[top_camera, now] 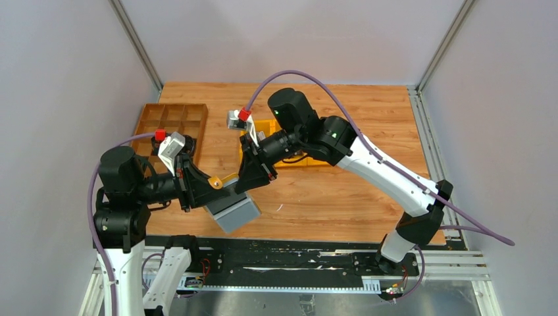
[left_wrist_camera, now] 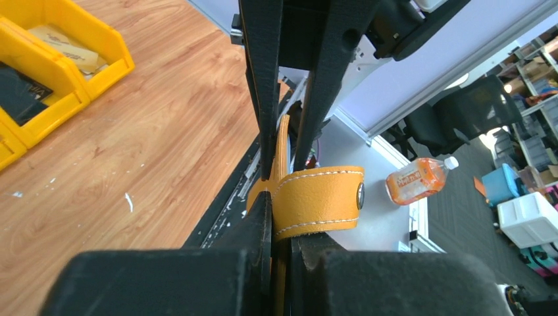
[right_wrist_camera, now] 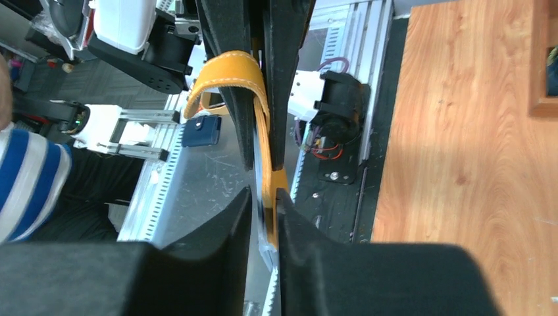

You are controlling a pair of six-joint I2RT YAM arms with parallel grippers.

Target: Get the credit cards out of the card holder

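Observation:
The card holder, yellow leather with a stitched strap, is held up by my left gripper, grey cards hanging from it in the top view. My left gripper is shut on the holder, whose edge runs between its fingertips in the left wrist view. My right gripper has its fingers close on either side of the holder's lower part; whether they grip it is unclear. In the right wrist view the holder shows edge-on with a pale layer beside the leather.
A yellow bin with contents stands at the back middle, behind the right arm. A wooden compartment tray sits at the back left. The front middle and right of the wooden table are clear.

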